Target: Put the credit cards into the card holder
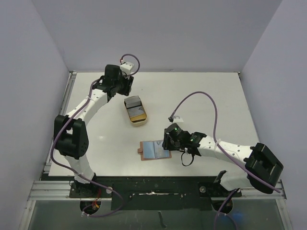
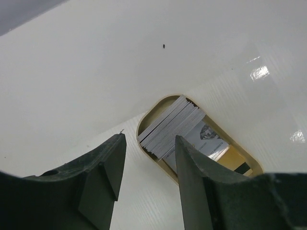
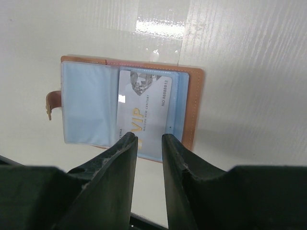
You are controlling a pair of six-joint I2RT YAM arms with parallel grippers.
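Observation:
Several cards [image 2: 173, 125] stand tilted in a row at the far end of a tan oval tray, with flatter cards [image 2: 206, 139] and a yellow one in front of them. My left gripper [image 1: 130, 92] hovers at the tray's far end, its fingers apart and empty. In the right wrist view the card holder [image 3: 194, 105] lies spread flat, brown-edged with clear bluish sleeves. A silvery VIP card [image 3: 144, 108] rests in its right-hand sleeve. Over that sleeve's near edge is my right gripper, partly open with nothing between its fingers.
The tray [image 1: 139, 123] stands left of the table's middle, beyond the card holder. A brown strap tab [image 3: 53, 100] sticks out from the holder's left side. White table [image 1: 206, 96] lies clear on the far right.

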